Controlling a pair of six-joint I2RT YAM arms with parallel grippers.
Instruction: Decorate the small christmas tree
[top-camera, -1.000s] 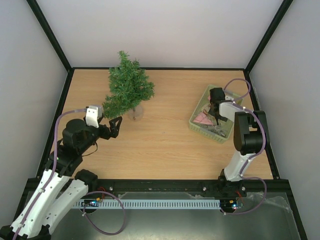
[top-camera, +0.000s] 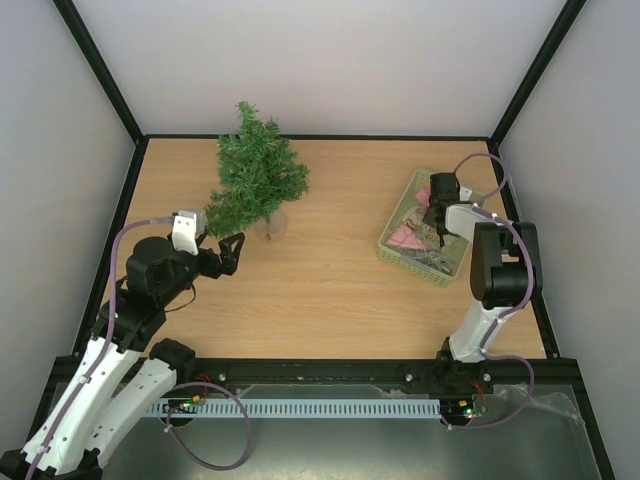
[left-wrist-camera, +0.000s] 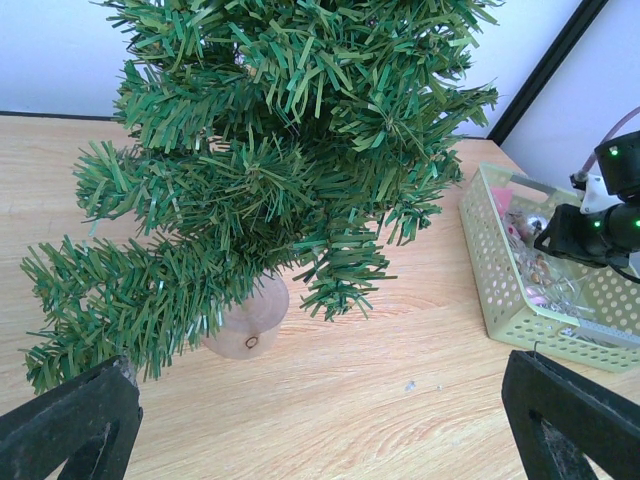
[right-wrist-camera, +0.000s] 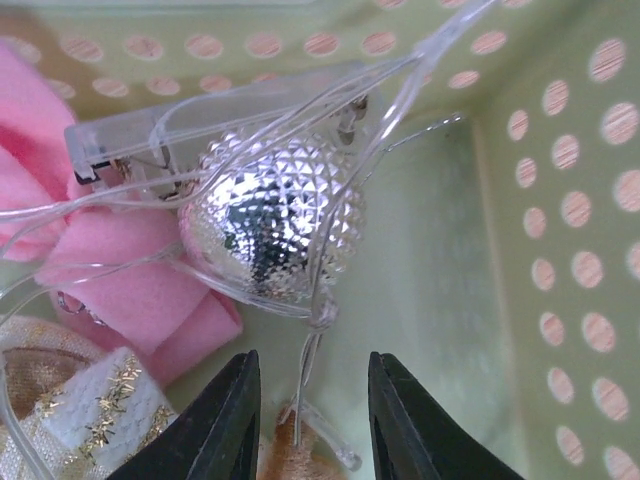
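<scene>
The small green tree (top-camera: 255, 170) stands bare at the back left on a clear base (left-wrist-camera: 245, 320). My left gripper is open in front of it, with nothing between its fingers. My right gripper is over the green basket (top-camera: 450, 270), its fingers apart around a thin clear string. In the right wrist view a silver faceted ball (right-wrist-camera: 270, 215) lies under clear strings, beside pink felt pieces (right-wrist-camera: 130, 290) and a cream-and-gold fabric ornament (right-wrist-camera: 90, 420). Whether the fingers touch the string is unclear.
The middle of the wooden table (top-camera: 330, 290) is clear between tree and basket. Walls border the table at the back and sides; the basket sits near the right edge.
My right arm has shifted slightly toward the back right over the basket. The left arm and the tree have not visibly moved.
</scene>
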